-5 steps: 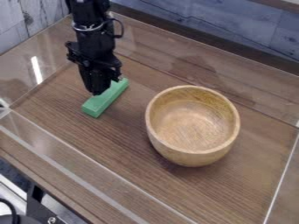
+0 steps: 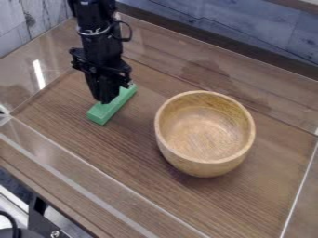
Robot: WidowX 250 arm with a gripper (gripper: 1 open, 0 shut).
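The black gripper hangs over the upper left of the wooden table, its fingertips just above a green rectangular block that lies flat at an angle. Whether the fingers are open or shut is hard to make out, as is whether they touch the block.
A large light-tan bowl stands to the right of the block. The wooden table is otherwise clear at the front and back right. Dark gaps and a grey wall border the left edge.
The gripper has shifted slightly down. The green block and the bowl appear to lie about where they were.
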